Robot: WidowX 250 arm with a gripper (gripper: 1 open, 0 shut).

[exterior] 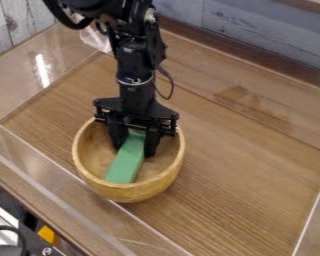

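Observation:
My black gripper (135, 135) reaches down into a wooden bowl (147, 188) on the tabletop. It is shut on a green block (123, 163), which lies slanted inside the bowl, its upper end hidden under the fingers. The fingertips themselves are hard to make out against the dark body of the gripper.
Bare wooden tabletop (243, 150) is free to the right and behind. A clear strip runs along the near left edge, beyond which some cables and a yellow item (47, 234) show. A pale wall stands at the back.

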